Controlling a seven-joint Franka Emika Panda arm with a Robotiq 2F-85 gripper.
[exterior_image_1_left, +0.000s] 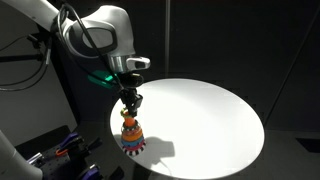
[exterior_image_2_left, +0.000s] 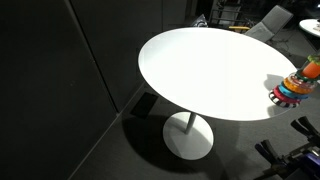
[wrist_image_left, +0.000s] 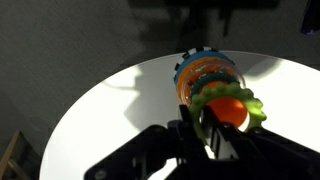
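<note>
A stacked ring toy with a black-and-white striped base and coloured layers stands near the left edge of the round white table. In exterior view 2 the same stack shows at the table's right edge. My gripper is above it, pointing down. In the wrist view a green scalloped ring lies at the dark fingers of my gripper, which is shut on the ring's rim. An orange piece shows through the ring. Whether the ring is clear of the stack cannot be told.
The white table top is bare to the right of the stack. The table's near-left edge lies close to the toy. A dark panel stands to the left in exterior view 2.
</note>
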